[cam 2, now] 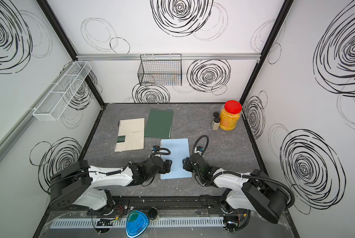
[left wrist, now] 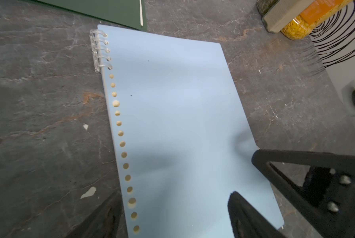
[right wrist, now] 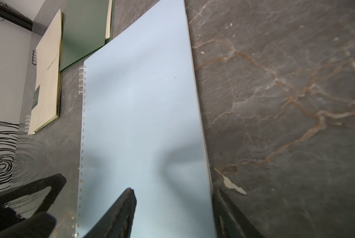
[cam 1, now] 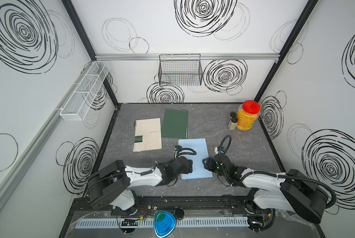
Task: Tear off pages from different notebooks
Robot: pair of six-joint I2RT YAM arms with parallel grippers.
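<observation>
A pale blue notebook (cam 1: 199, 148) lies flat on the grey table, its left edge punched with holes. In the left wrist view, clear ring binding (left wrist: 100, 51) shows at the notebook's far left corner. Over the notebook's left side, my left gripper (cam 1: 190, 166) stands open, nothing between its fingers. My right gripper is part open at the right edge; in the right wrist view one finger (right wrist: 120, 214) is over the cover and the other near the edge. Whether they touch the paper, I cannot tell. Behind lie a cream notebook (cam 1: 149, 132) and a dark green notebook (cam 1: 174, 123).
At the back right stand a red-lidded jar (cam 1: 247, 117) and two small shakers (cam 1: 232, 123). A black wire basket (cam 1: 180, 73) hangs on the back wall, a white one (cam 1: 84, 93) on the left wall. Bare table lies right of the blue notebook.
</observation>
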